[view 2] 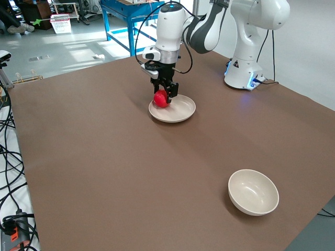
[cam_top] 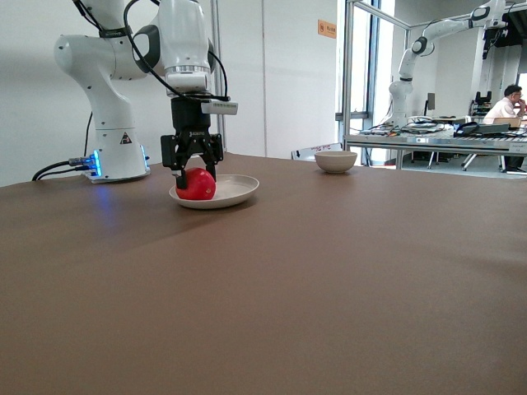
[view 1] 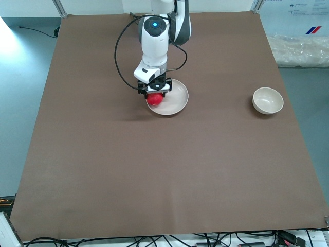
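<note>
A red ball point(view 1: 154, 99) point(cam_top: 197, 186) point(view 2: 160, 99) sits on a white plate point(view 1: 175, 103) point(cam_top: 235, 187) point(view 2: 182, 110), toward its left side in the left view. The black gripper point(cam_top: 194, 164) point(view 2: 163, 91) is down over the ball, its fingers beside it; whether they press on it I cannot tell. In the left view the gripper's housing hides part of the ball.
An empty white bowl point(view 1: 268, 101) point(cam_top: 335, 161) point(view 2: 253, 192) stands apart on the brown table point(view 1: 164, 170), to the right of the plate in the left view. The rest of the tabletop is clear. Cables lie beyond the table's edge.
</note>
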